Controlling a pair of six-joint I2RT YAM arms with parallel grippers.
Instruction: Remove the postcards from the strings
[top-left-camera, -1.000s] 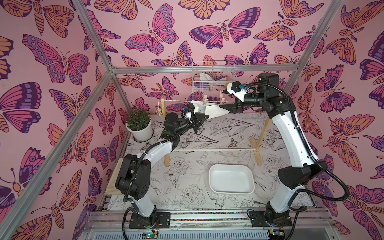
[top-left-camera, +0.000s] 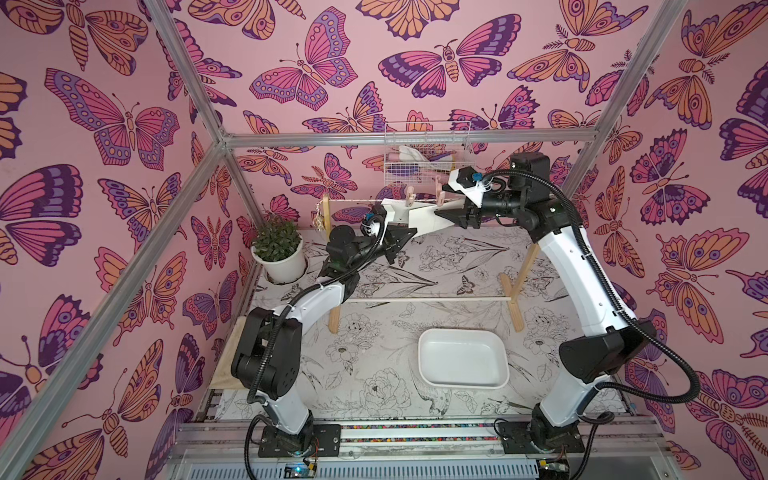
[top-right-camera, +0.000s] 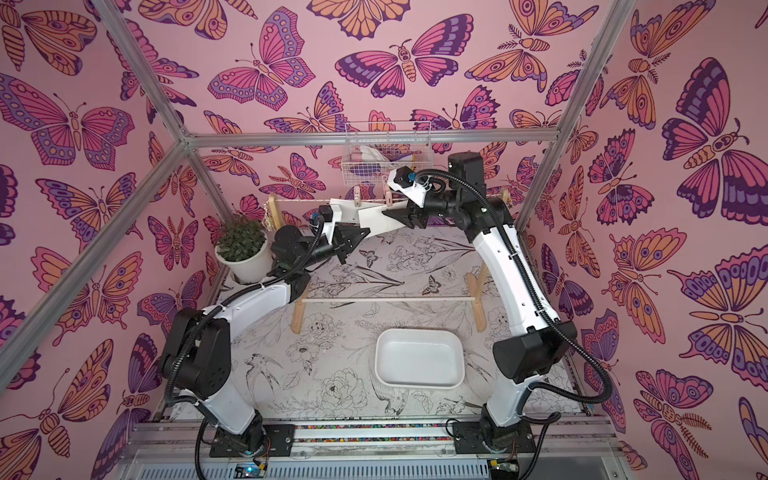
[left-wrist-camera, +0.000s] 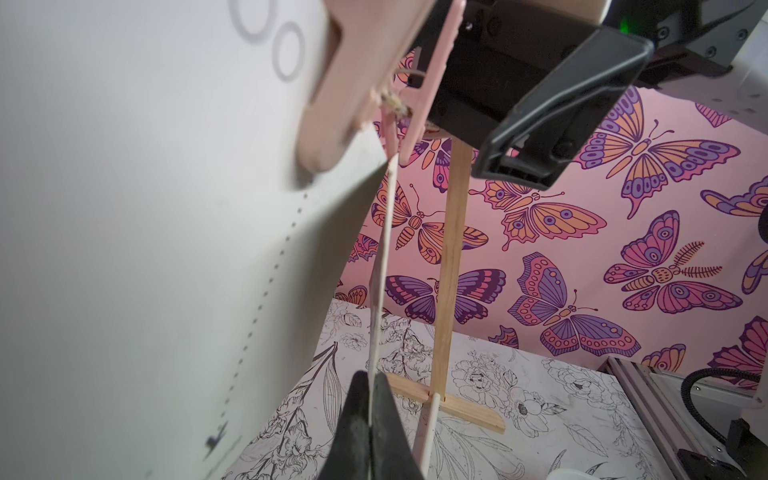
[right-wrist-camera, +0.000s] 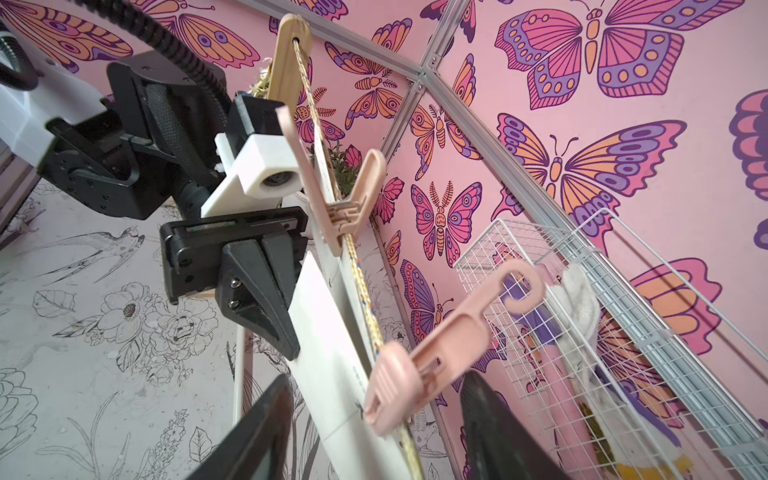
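A white postcard (top-left-camera: 429, 217) hangs from the string (right-wrist-camera: 360, 292), held by two pink clothespins. My left gripper is shut on the postcard's lower edge; in the left wrist view the thin white edge runs down between its fingertips. My right gripper stands open around the nearer clothespin (right-wrist-camera: 416, 372), which lies between its blurred fingers without a visible grip. The other clothespin (right-wrist-camera: 340, 200) sits farther along the string, beside the left arm. Part of the card is hidden behind the grippers in both top views.
An empty white tray (top-left-camera: 463, 383) lies at the front right of the table. The rack's wooden posts (top-left-camera: 334, 316) flank the string. A potted plant (top-left-camera: 280, 252) stands at the back left, and a wire basket (top-left-camera: 397, 172) hangs behind the string.
My right gripper has shifted slightly left, and the nearer clothespin has moved a little left too. The left arm looks unmoved.
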